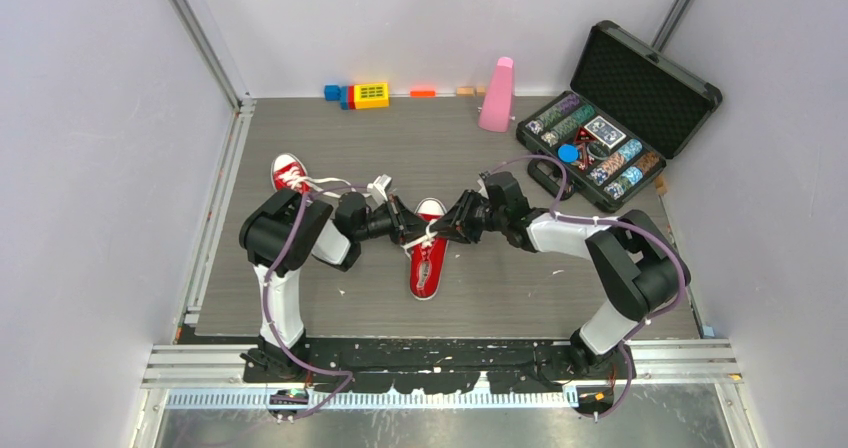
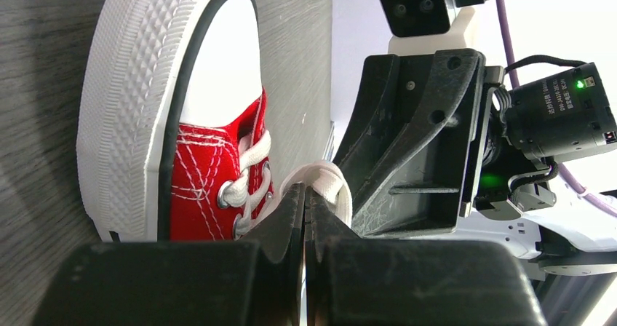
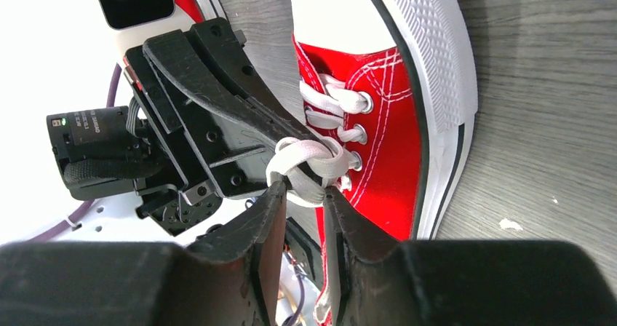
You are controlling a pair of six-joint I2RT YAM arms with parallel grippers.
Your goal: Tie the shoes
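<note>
A red and white shoe lies between my two arms, its toe toward the back of the table. My left gripper is shut close over its lacing, and the white lace bends around its tips. I cannot see lace between those fingers. From the right wrist view, a lace loop wraps around the ends of the left fingers. My right gripper is slightly open, its tips right at that loop, with a gap visible between them. A second red shoe lies at the far left, its laces stretched out.
An open black case of chips and cards occupies the back right. Along the back stand a pink object, toy bricks and an orange block. In front of the middle shoe, the table is clear.
</note>
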